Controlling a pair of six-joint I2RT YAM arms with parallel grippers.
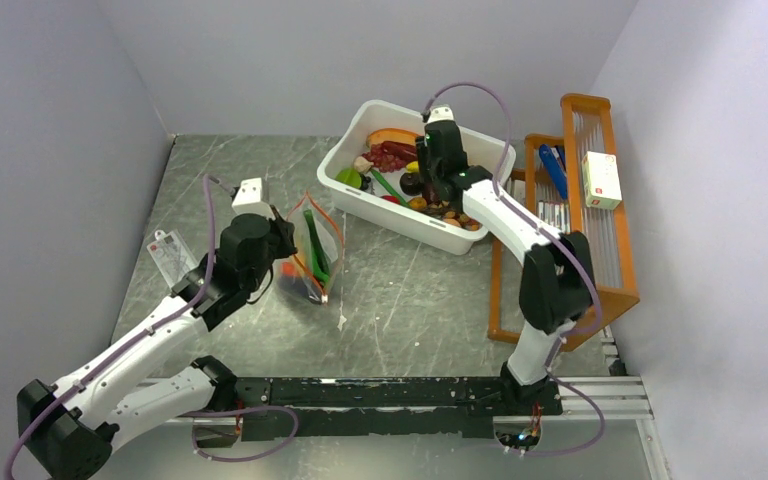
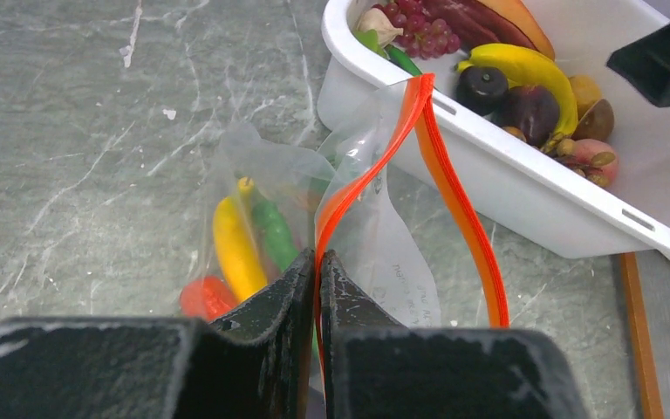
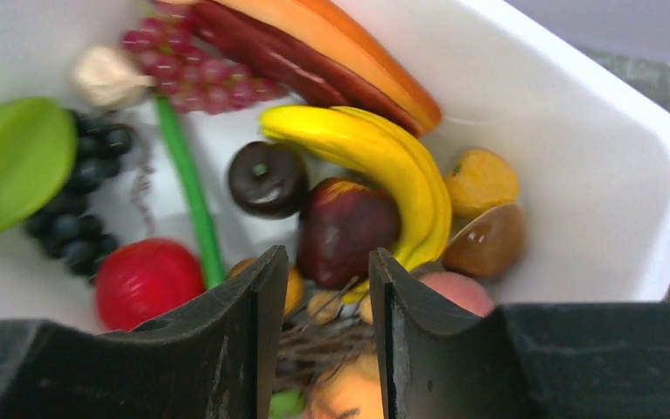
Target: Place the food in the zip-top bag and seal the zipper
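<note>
The clear zip top bag (image 1: 312,268) with orange zipper stands on the marble table, holding yellow, green and red food. My left gripper is shut on the bag's zipper edge, the bag's mouth gaping. My right gripper is part open above the white bin (image 1: 350,199), empty between its fingers, pointing down at bananas (image 3: 375,153), a dark red fruit (image 3: 347,229), a dark round fruit (image 3: 268,179), grapes (image 3: 192,78) and other food.
A wooden rack (image 1: 605,265) with markers and a small box stands at the right. A flat, pale item with a small tab (image 1: 171,255) lies at the left. The table's front middle is clear.
</note>
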